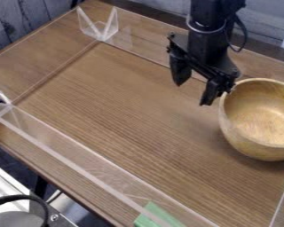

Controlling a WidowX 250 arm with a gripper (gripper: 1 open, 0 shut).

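My gripper (199,84), black, hangs at the upper right over the back of the wooden table, just left of and above the rim of a large tan bowl (258,120). Its fingers point down and left; whether they are open or shut is unclear, and I see no object clearly held. The bowl sits at the right side of the table.
Clear plastic walls edge the wooden table (121,133). A green piece (156,215) lies at the bottom edge. A dark object (17,215) is at the lower left, off the table. The middle and left of the table are clear.
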